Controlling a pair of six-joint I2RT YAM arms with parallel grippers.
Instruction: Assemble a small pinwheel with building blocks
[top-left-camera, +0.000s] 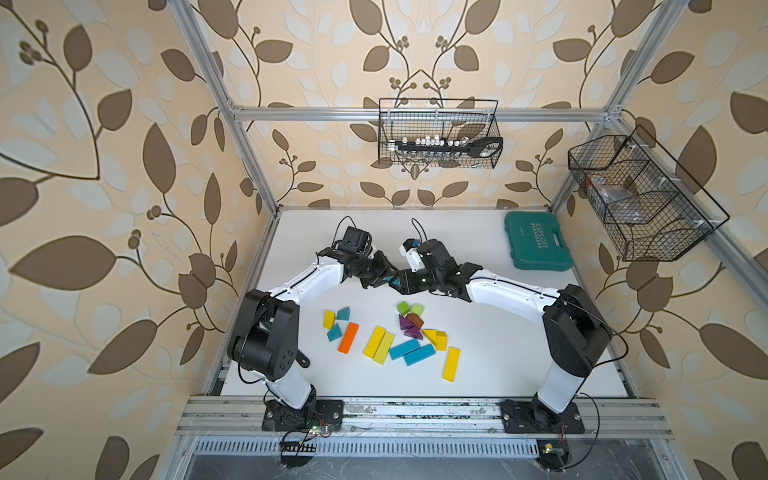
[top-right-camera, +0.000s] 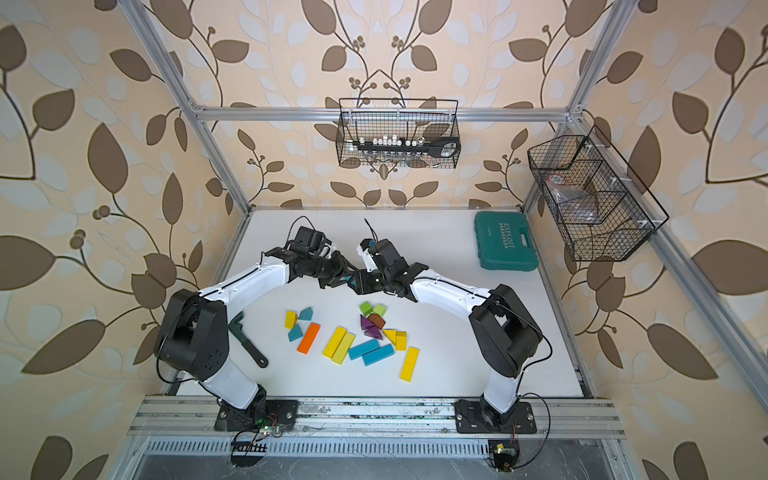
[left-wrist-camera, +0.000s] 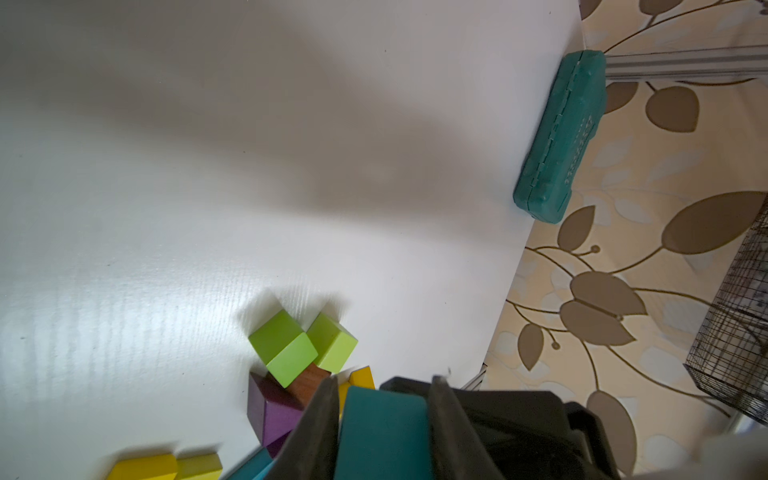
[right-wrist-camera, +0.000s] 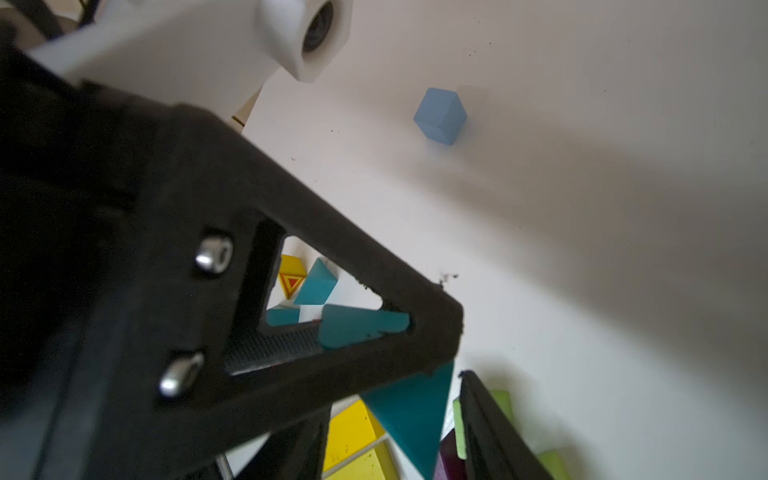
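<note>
Above the middle of the table, my left gripper is shut on a teal block (left-wrist-camera: 382, 440). My right gripper is at the other side, its fingers parted around the free end of that block (right-wrist-camera: 417, 409); whether they touch it I cannot tell. In the top left view the block (top-left-camera: 394, 281) is mostly hidden between the two grippers. On the table below lie green blocks (left-wrist-camera: 284, 346), a brown piece (top-left-camera: 415, 319), purple prisms (left-wrist-camera: 270, 408), yellow bars (top-left-camera: 374, 341), blue bars (top-left-camera: 419, 355), an orange bar (top-left-camera: 348, 337) and teal wedges (right-wrist-camera: 317, 281).
A light blue cube (right-wrist-camera: 441, 117) stands alone on the table. The teal case (top-left-camera: 537, 241) is at the back right. A dark green tool (top-right-camera: 249, 344) lies near the left arm's base. Bare table surrounds the grippers at the back and right.
</note>
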